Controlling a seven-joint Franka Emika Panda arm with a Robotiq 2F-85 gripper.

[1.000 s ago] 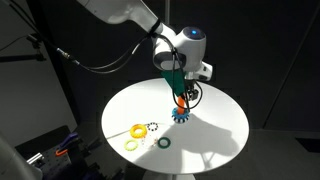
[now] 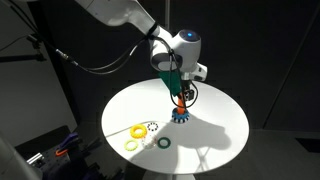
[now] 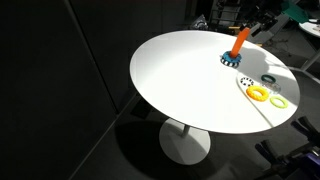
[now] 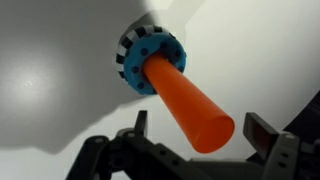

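An orange tapered post (image 4: 188, 108) rises from a round blue base with a black-and-white patterned edge (image 4: 137, 48) on the white table. In the second exterior view the post (image 3: 240, 41) stands on its patterned base (image 3: 231, 60) near the table's far right. My gripper is open, one finger to each side of the post's tip, with gaps showing on both sides. From the first exterior view, the gripper (image 2: 184, 92) is over the post, and the arm partly hides the fingers.
Several loose rings lie in front of the post: a yellow one (image 2: 138, 131), a dark green one (image 2: 164, 143), a thin yellow-green one (image 2: 131, 145) and a black-and-white one (image 2: 152, 127). The table's right side (image 2: 225, 120) is otherwise clear.
My arm has shifted slightly down and to the left in the first exterior view. The post and the loose rings appear to have stayed in place.
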